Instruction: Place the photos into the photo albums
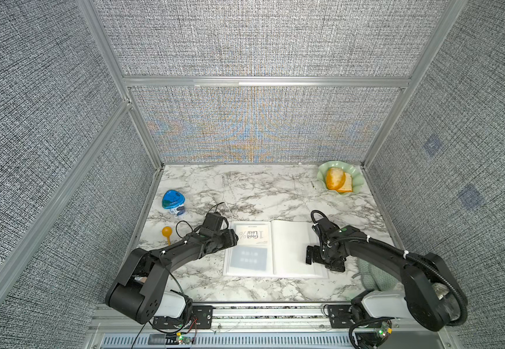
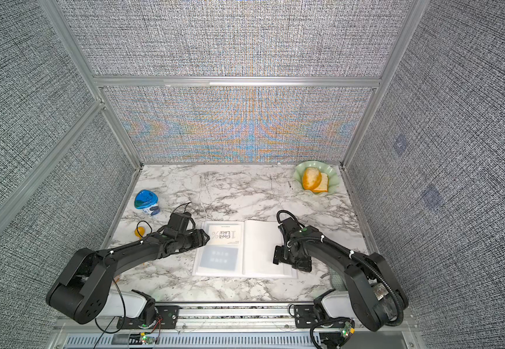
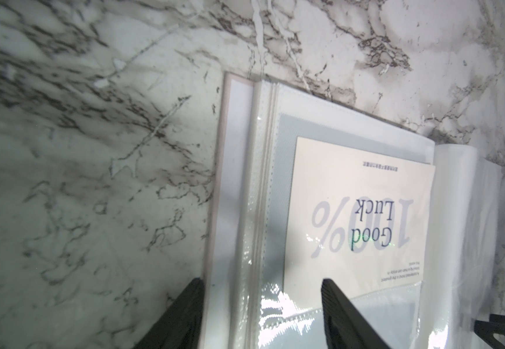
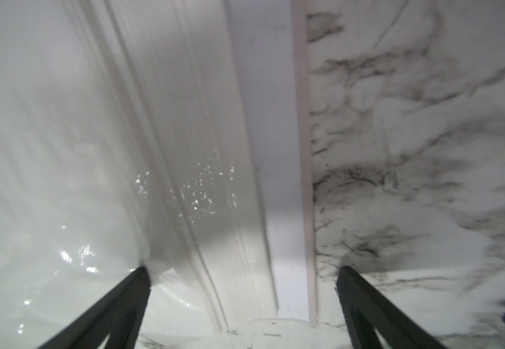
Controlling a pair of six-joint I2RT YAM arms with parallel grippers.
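The photo album (image 1: 290,247) lies spread on the table, its right page blank white. In a clear pocket on the left page sits a cream "Good Luck" card (image 3: 360,221), with a grey-blue panel (image 1: 248,257) below it. My left gripper is part open at the album's left edge, one fingertip over the marble and the other over the page; nothing shows between them but the album edge. My right gripper stands wide open over the album's right edge, the layered page edges and cover (image 4: 275,145) lying between its fingers.
A blue-lidded cup (image 1: 173,200) and an orange spoon (image 1: 166,232) lie at the left. A green bowl with bread (image 1: 356,174) stands back right, and a grey-green object (image 1: 375,277) lies under the right arm. Behind the album the table is clear.
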